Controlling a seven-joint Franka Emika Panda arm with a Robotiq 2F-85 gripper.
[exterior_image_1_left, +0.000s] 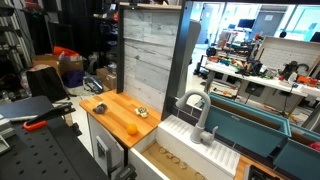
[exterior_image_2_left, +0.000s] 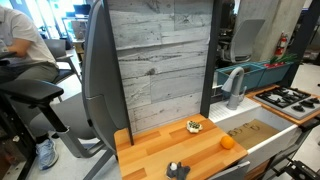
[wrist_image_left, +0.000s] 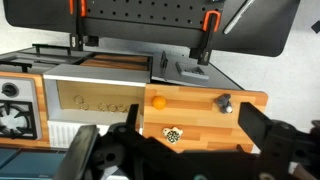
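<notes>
My gripper hangs over the counter in the wrist view, its two dark fingers wide apart with nothing between them. Beyond the fingertips, a round orange object lies on the wooden counter near the sink side. Close to it is a small patterned piece. A grey metallic item rests toward the counter's other end. The same orange object and patterned piece show in exterior view 1. I cannot make out the gripper in either exterior view.
Beside the counter is a sink basin with a brown bottom, and a grey faucet rises behind it. A stove top lies past the basin. A wood-plank wall stands behind the counter. Much of the counter surface is bare.
</notes>
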